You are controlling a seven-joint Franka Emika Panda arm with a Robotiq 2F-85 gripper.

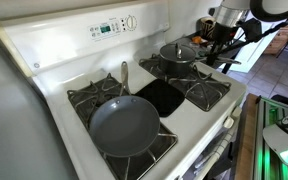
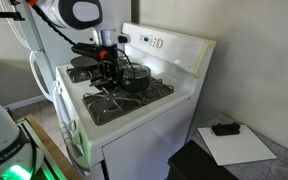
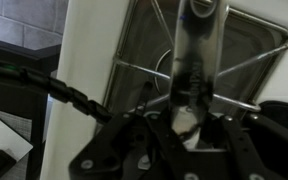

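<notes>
A dark lidded pot (image 1: 179, 52) stands on the back of the far burner grate, and exterior view 2 has the same pot (image 2: 135, 78) just right of my gripper (image 2: 108, 76). The gripper is low over the stove and its fingers are shut. A shiny metal handle (image 3: 197, 60) runs down the wrist view to the fingertips, overlapping them. Whether the handle is between the fingers or just below them, I cannot tell. A grey frying pan (image 1: 125, 126) rests on the near burners, its handle pointing to the back.
Between the two burner grates is a black flat panel (image 1: 164, 97). The front-right grate (image 1: 206, 91) is otherwise bare. Along the stove's back rises the control panel (image 1: 114, 28). A black cable (image 3: 44, 83) loops beside the gripper.
</notes>
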